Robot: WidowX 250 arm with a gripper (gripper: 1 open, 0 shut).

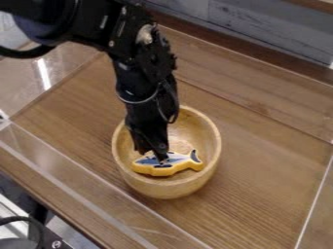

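A round wooden bowl point(205, 136) sits on the wooden table, holding a yellow toy fish point(182, 162) with a blue and white top. My black gripper point(154, 152) reaches down into the bowl, its tips just over the left part of the fish. Whether the fingers touch the fish, and how far apart they stand, is hard to see against the dark body of the arm.
The table point(267, 165) is bare to the right of the bowl and to its left. A grey plank wall point(260, 29) runs along the back. Cables lie at the lower left beyond the table's edge.
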